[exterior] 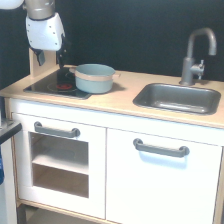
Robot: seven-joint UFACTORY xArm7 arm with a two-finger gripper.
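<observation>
A blue-grey pot (95, 82) with a pale rim sits upright near the right part of the black stovetop (46, 86), overlapping the wooden counter. My white arm (44, 32) comes in from the upper left. Its dark gripper (62, 64) is low over the stovetop, close to the pot's left side. The dark fingers blend into the dark wall and the burner, so their opening is unclear. Whether they touch the pot cannot be made out.
To the right are a metal sink (178, 98) and a grey faucet (192, 60). Bare counter (122, 95) lies between pot and sink. Below are an open-shelved oven front with a handle (57, 131) and a white cabinet door (150, 185).
</observation>
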